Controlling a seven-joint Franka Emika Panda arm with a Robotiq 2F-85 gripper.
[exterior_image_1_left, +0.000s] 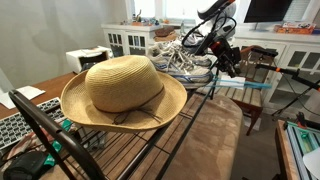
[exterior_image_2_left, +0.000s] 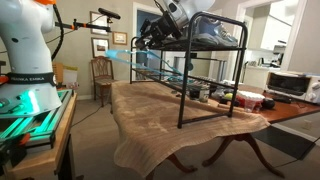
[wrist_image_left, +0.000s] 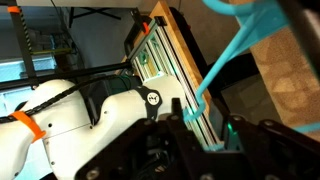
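A light blue plastic piece, hanger-like in shape (wrist_image_left: 236, 45), runs down to the fingers of my gripper in the wrist view. Whether the fingers grip it is too dark to make out. From the first exterior view, the gripper (exterior_image_1_left: 228, 68) hangs beyond the far end of the black rack, with the blue piece (exterior_image_1_left: 245, 83) below and right of it. In the second exterior view the blue piece (exterior_image_2_left: 122, 54) stretches out beside the rack (exterior_image_2_left: 182, 90), close to the dark gripper (exterior_image_2_left: 143, 42).
A straw hat (exterior_image_1_left: 122, 88) sits on the rack's near end, and pale sneakers (exterior_image_1_left: 180, 58) lie toward its far end. A brown cloth (exterior_image_2_left: 150, 135) covers the table below. Chairs (exterior_image_2_left: 103, 75) stand behind. The white robot base (exterior_image_2_left: 25, 75) stands to one side.
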